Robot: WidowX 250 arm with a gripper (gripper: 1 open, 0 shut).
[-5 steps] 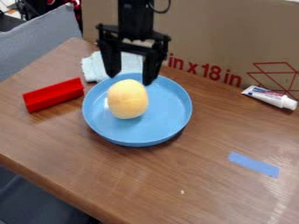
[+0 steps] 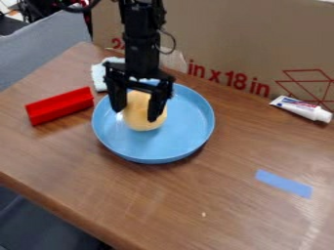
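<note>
A round pale-yellow object (image 2: 143, 118) lies on the blue plate (image 2: 183, 135) near the middle of the wooden table. My black gripper (image 2: 136, 102) is low over the plate, open, its two fingers straddling the yellow object and partly hiding it.
A red block (image 2: 59, 106) lies left of the plate, a white cloth (image 2: 102, 72) behind it. A toothpaste tube (image 2: 302, 107) sits at the back right by the cardboard box (image 2: 261, 44). A blue strip (image 2: 284, 184) lies front right, with clear wood around it.
My gripper has come down and a little left to around the yellow object. The other things have stayed in place.
</note>
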